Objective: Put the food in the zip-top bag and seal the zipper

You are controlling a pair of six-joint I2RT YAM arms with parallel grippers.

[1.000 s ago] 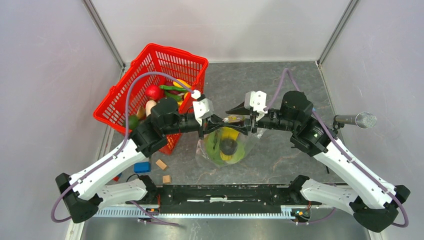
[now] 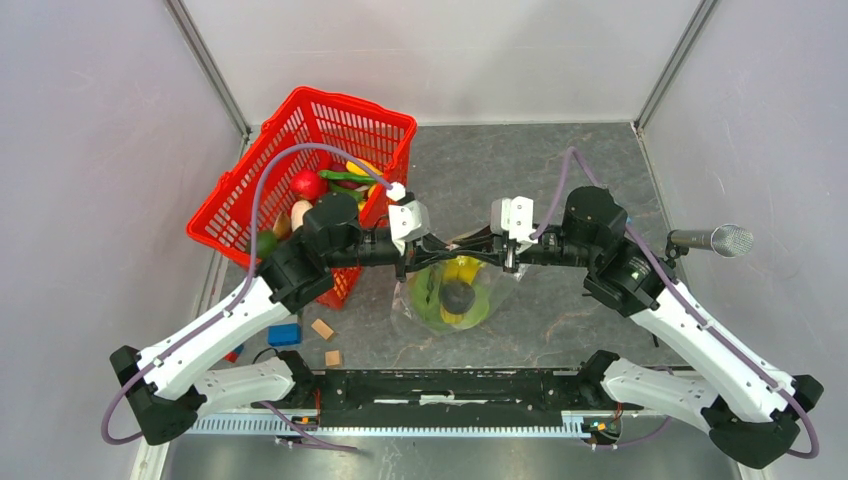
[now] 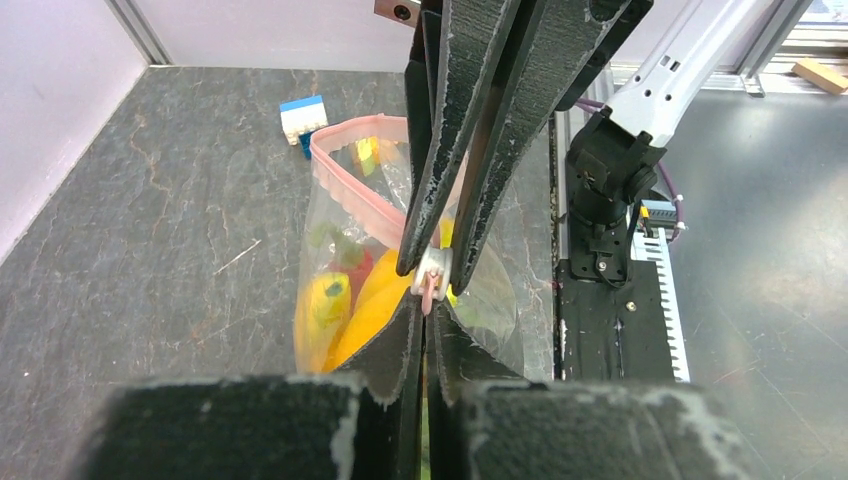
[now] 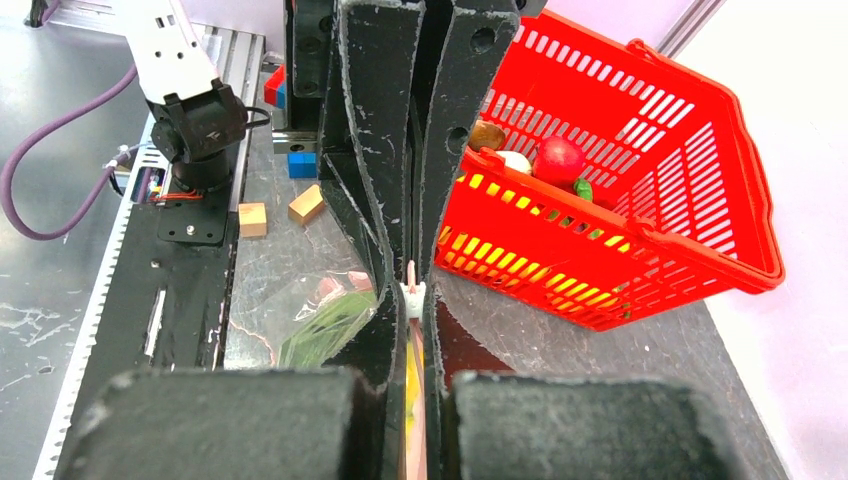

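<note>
The clear zip top bag [image 3: 310, 270] stands upright between the arms, with yellow, green and red food inside. Its pink zip strip [image 3: 352, 190] gapes open in a loop. My left gripper is shut on one end of the strip. Facing it, my right gripper is closed in with the small white zip slider [image 4: 412, 300] between its fingertips, and the pink strip runs back between its fingers. Both grippers nearly touch above the bag in the top view. A dark round item [image 2: 457, 296] shows in the bag.
To the left stands a red basket [image 2: 230, 205] of mixed toy food. Wooden blocks [image 2: 333, 357] and a blue block [image 2: 284, 334] lie at front left. The grey table [image 2: 560, 330] is clear at the back, with a small blue and white item at the right.
My right gripper's fingers were wide apart a second ago and have closed together, with the right wrist sinking slightly toward the front. The left arm and the bag look almost still.
</note>
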